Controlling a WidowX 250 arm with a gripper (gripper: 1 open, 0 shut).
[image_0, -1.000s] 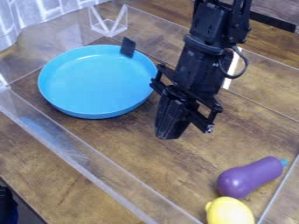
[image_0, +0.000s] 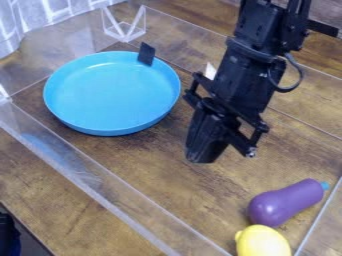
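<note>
The black gripper (image_0: 207, 140) is in the centre of the camera view, low over the wooden surface and just right of a blue plate (image_0: 110, 90). It is shut, and nothing shows between its fingers, though their tips are dark and hard to make out. A purple eggplant toy (image_0: 285, 203) lies at the lower right, with a yellow lemon-like toy (image_0: 262, 242) in front of it.
A small white object (image_0: 210, 71) is partly hidden behind the arm. Clear plastic walls border the area on the left and right. Bare wood (image_0: 160, 175) lies in front of the gripper.
The gripper and arm have shifted slightly to the right since a second ago, with small changes in height and angle. The plate and toys have not moved.
</note>
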